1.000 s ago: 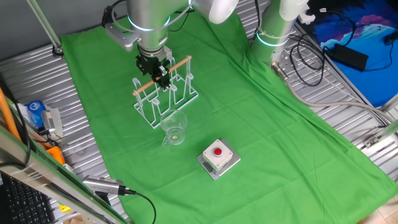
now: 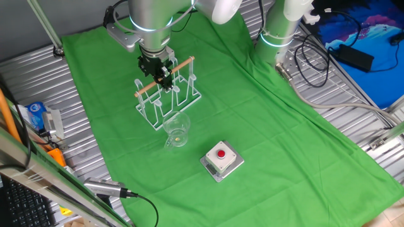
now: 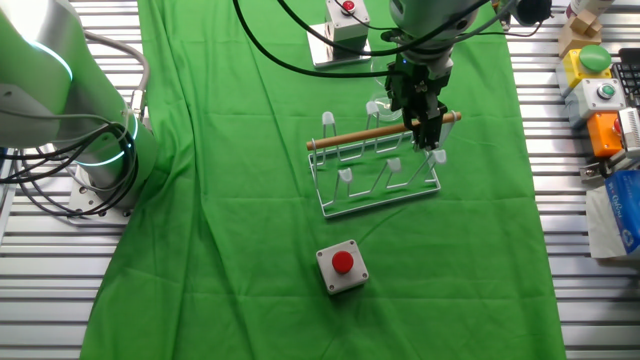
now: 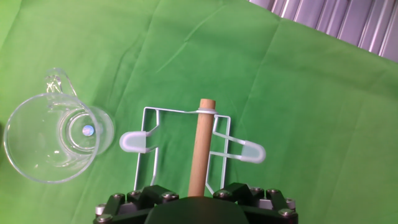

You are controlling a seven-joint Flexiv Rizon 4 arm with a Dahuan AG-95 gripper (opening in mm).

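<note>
A white wire cup rack (image 2: 158, 125) with a wooden top bar (image 2: 183, 65) stands on the green cloth. My gripper (image 2: 166, 83) is down at this bar, above the rack, and in exterior view 2 the gripper (image 3: 428, 138) covers the bar near one end. In the wrist view the bar (image 4: 203, 143) runs beneath the gripper's dark body, which hides the fingertips. Whether the fingers are closed around the bar does not show. A clear glass mug (image 4: 59, 137) is upright on the cloth beside the rack, apart from the gripper.
A red-button box (image 2: 221, 156) on a metal plate is near the mug. Another red-button box (image 3: 342, 267) lies on the rack's other side. Coloured boxes (image 3: 600, 100) line the table edge beyond the cloth. Much of the cloth (image 2: 297, 164) is free.
</note>
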